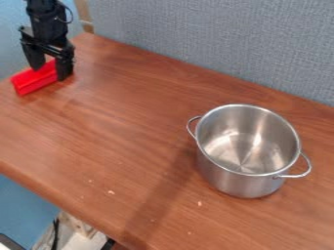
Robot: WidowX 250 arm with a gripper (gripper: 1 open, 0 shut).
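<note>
At the top left of the camera view, my black gripper (49, 61) hangs low over a red block (31, 82), its fingers pointing down around the block's upper part. The fingers look apart, though they are dark and small in the view. The red block lies on the wooden table near its left edge, partly hidden by the gripper. A steel pot (245, 166) with two side handles stands upright at the right, empty inside.
The wooden table (131, 127) is clear between the block and the pot. A grey wall (222, 39) runs along the back. The table's left edge drops away to a blue area at the lower left.
</note>
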